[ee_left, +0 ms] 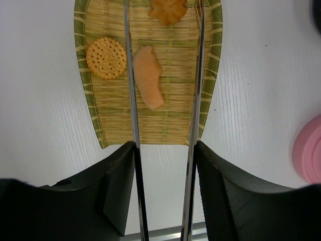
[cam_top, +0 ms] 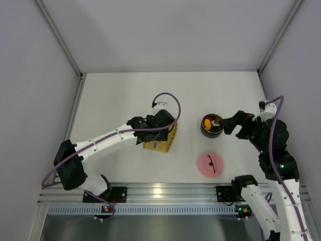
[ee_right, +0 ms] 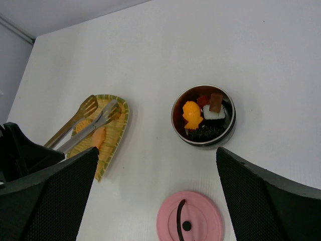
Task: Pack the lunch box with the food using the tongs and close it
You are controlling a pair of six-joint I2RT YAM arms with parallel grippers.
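My left gripper is closed around the two metal arms of a pair of tongs (ee_left: 132, 95), which stand apart. Their tips, cut off in the left wrist view, show in the right wrist view over the far part of a woven tray (ee_right: 122, 134). On this tray (ee_left: 168, 131) lie an orange flower-shaped piece (ee_left: 169, 11) near the tongs' far ends, a salmon-coloured piece (ee_left: 148, 78) and a round biscuit (ee_left: 107, 57). The round dark lunch box (ee_right: 233, 131) holds an orange fish-shaped piece (ee_right: 191, 114) and other food. Empty and open, my right gripper hangs at the right.
A pink lid (cam_top: 210, 164) with a dark strap lies flat in front of the lunch box. White table (cam_top: 125, 90) is bare behind the tray and between tray and box. Side walls bound the space.
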